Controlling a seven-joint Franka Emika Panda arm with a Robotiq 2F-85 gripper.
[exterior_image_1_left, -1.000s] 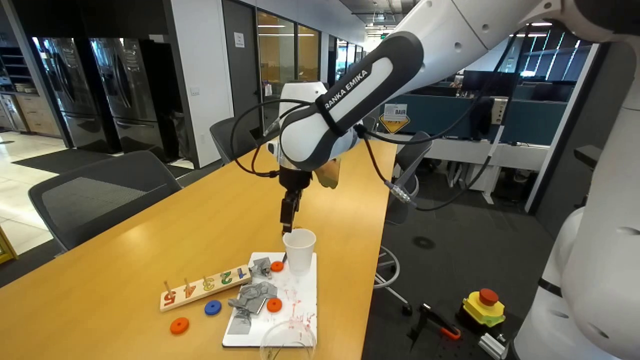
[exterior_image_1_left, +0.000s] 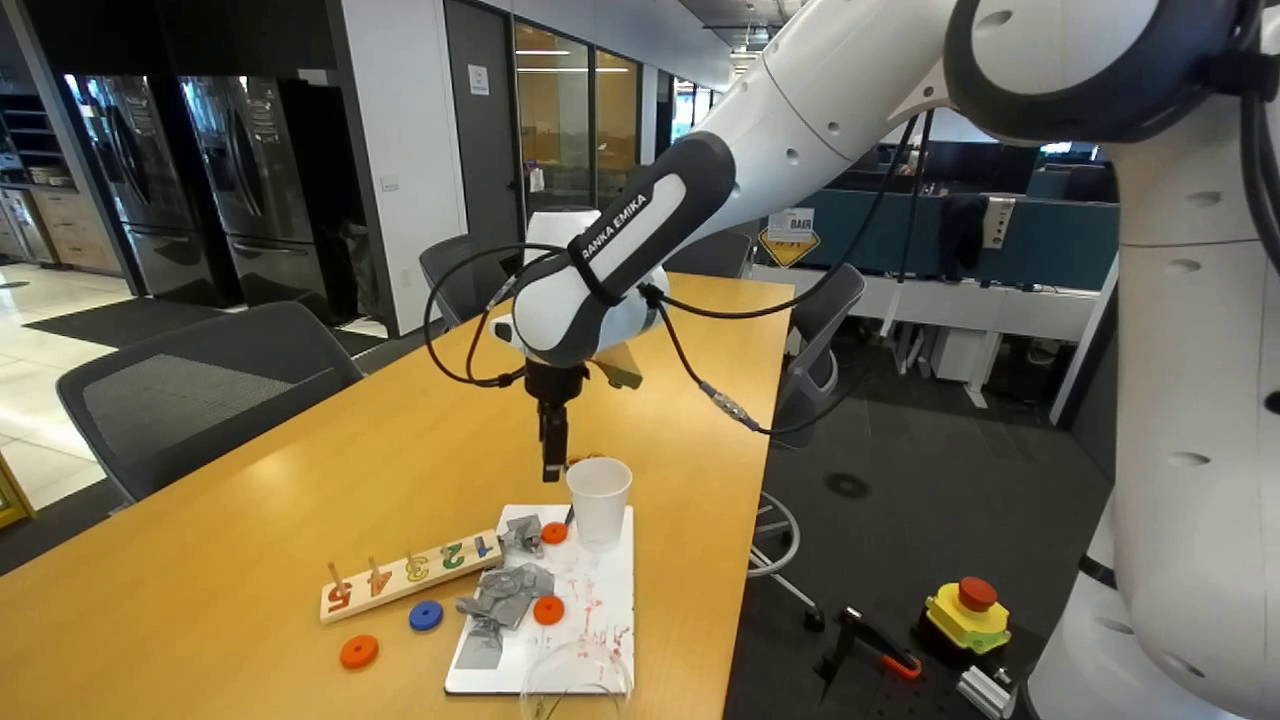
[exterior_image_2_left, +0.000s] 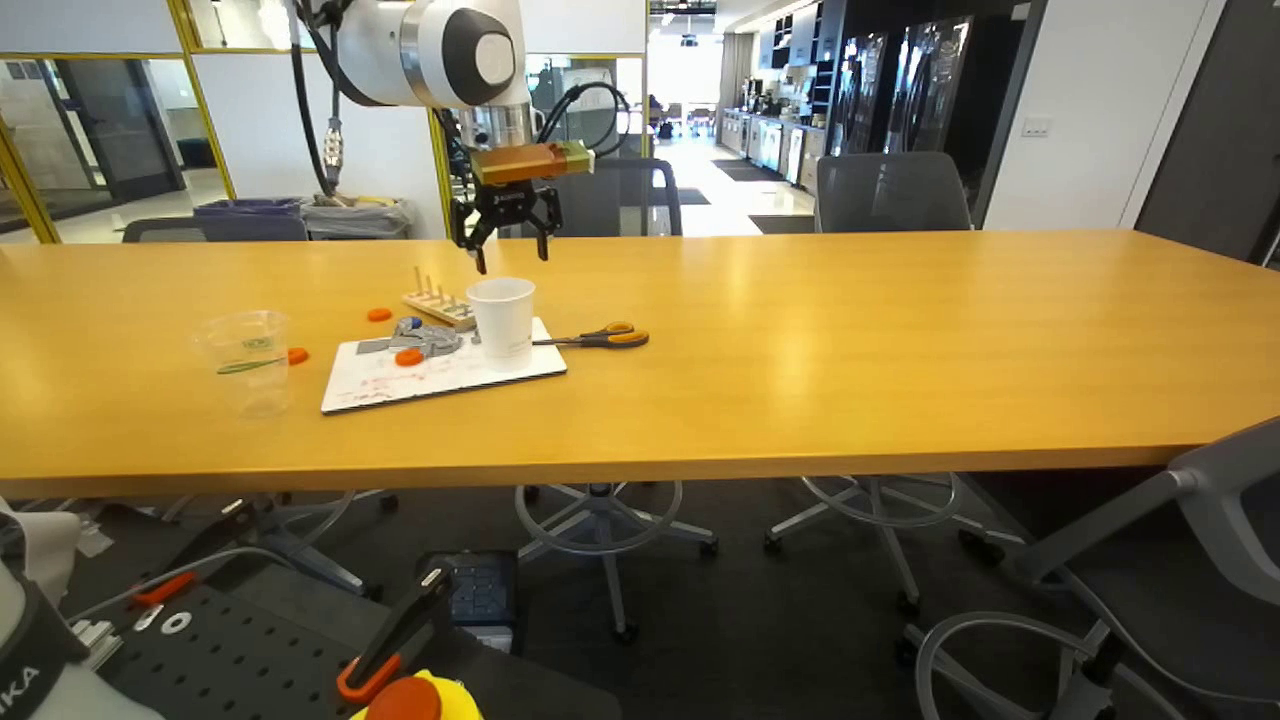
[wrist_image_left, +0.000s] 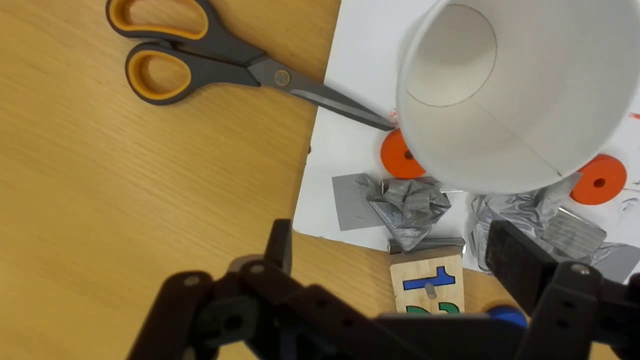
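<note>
My gripper is open with empty space between its fingers, hanging above the table past the far edge of a whiteboard (exterior_image_1_left: 600, 648). A white cup (exterior_image_2_left: 501, 322) stands upright on that board, and its open mouth fills the upper right of the wrist view. The gripper is beside the cup and higher, apart from it. Orange-handled scissors (wrist_image_left: 234, 63) lie with the blade tip on the board, close to the cup. A wooden number board (exterior_image_1_left: 414, 574) with pegs lies alongside, its "1" end below the gripper in the wrist view.
Orange rings (exterior_image_1_left: 548, 610) and crumpled grey tape (exterior_image_1_left: 510, 594) rest on the whiteboard. A blue ring (exterior_image_1_left: 426, 616) and another orange ring (exterior_image_1_left: 359, 652) lie on the table. A clear cup (exterior_image_2_left: 246, 360) stands near the board. The table (exterior_image_2_left: 900, 348) is bare beyond the scissors.
The arm has moved left and a little lower in exterior view 1, from behind the white cup to its left. The objects on the table have not moved.
</note>
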